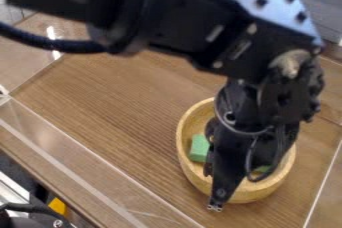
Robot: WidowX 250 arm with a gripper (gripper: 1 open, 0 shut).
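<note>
The black gripper (234, 187) hangs low over a light wooden bowl (193, 137) at the centre right. A green block (199, 148) lies inside the bowl, mostly hidden behind the gripper. The gripper's lower tip reaches down to around the bowl's near rim. Whether its fingers are open or shut is unclear from this view, and nothing held is visible.
Bare wooden tabletop (107, 92) fills the left and middle. Transparent edging runs along the left and front. Dark hardware and cables sit at the lower left corner beyond the table's edge.
</note>
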